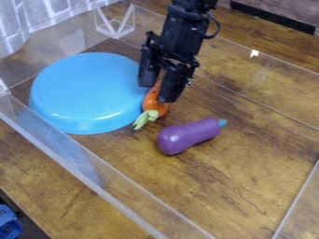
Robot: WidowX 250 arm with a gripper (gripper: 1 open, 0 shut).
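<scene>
My black gripper (165,75) reaches down from the top centre, directly over an orange toy carrot (155,106) with pale green leaves, which lies against the right side of a blue round plate (81,91). The fingertips overlap the carrot's upper part; whether they are closed on it I cannot tell. A purple toy eggplant (189,136) lies on the wooden surface to the right and front of the carrot.
Clear plastic walls edge the wooden surface (249,177) at left and lower right. A small blue object (6,224) sits at the lower left corner. The surface at the right and front is otherwise bare.
</scene>
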